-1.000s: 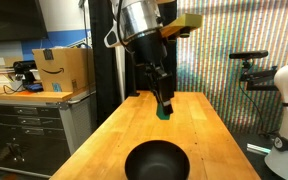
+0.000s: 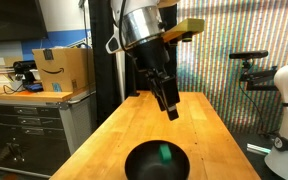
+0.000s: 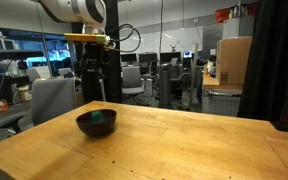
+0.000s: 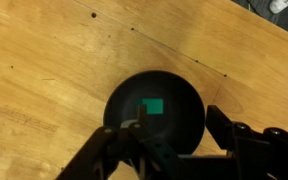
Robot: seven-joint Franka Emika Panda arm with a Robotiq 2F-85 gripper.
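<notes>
A small green block (image 2: 165, 152) shows within the round black bowl (image 2: 144, 165), towards the bowl's right side in exterior view 1. The wrist view has the green block (image 4: 153, 105) against the bowl's dark inside. Above the bowl, my gripper (image 2: 171, 112) points downward, open and clear of both bowl and block. In exterior view 2 the bowl (image 3: 87, 127) stands upright on the wooden table, and a bit of green shows at its opening. My dark fingers partly cover the bowl's lower part in the wrist view.
Around the bowl the wooden table (image 3: 174, 135) is largely bare. A grey chair (image 3: 52, 100) stands beyond its left side in exterior view 2. Off the table, a cardboard box (image 2: 64, 68) rests on a cabinet.
The green block was at my fingertips above the bowl a second ago; now it is apart from them, lower, within the bowl's outline. My gripper has opened and shifted only slightly.
</notes>
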